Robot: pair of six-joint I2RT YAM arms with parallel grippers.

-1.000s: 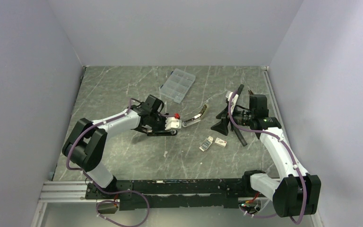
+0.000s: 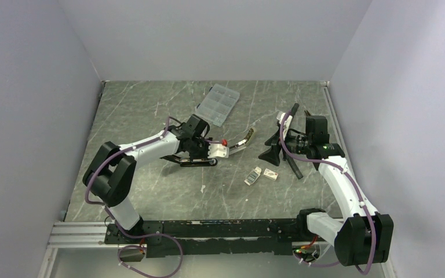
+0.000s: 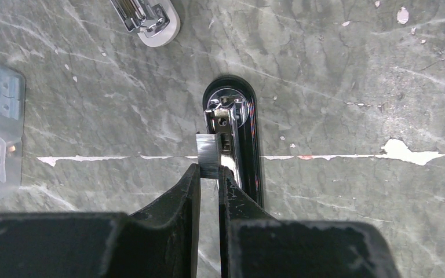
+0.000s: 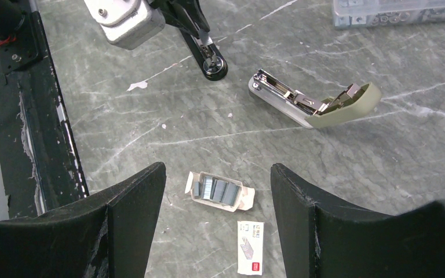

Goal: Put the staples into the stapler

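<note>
In the left wrist view the black stapler (image 3: pixel 251 152) lies with its metal staple channel exposed. A strip of grey staples (image 3: pixel 209 152) sits between the fingertips of my left gripper, which is shut on it. From that view the strip overlaps the channel's left side; whether it touches cannot be told. My right gripper stands wide open and empty, over the table to the right. In the right wrist view a paper box with several staple strips (image 4: pixel 220 191) lies beyond its fingers.
A second stapler (image 4: pixel 290 103), white and olive, lies opened near the black one. A small white box (image 4: pixel 250 248) lies beside the staple box. The clear compartment case (image 2: pixel 218 104) is at the back. Bare table stretches in front of the staplers.
My left gripper has shifted slightly to the right over the black stapler. The right arm, both staplers and the boxes keep their places.
</note>
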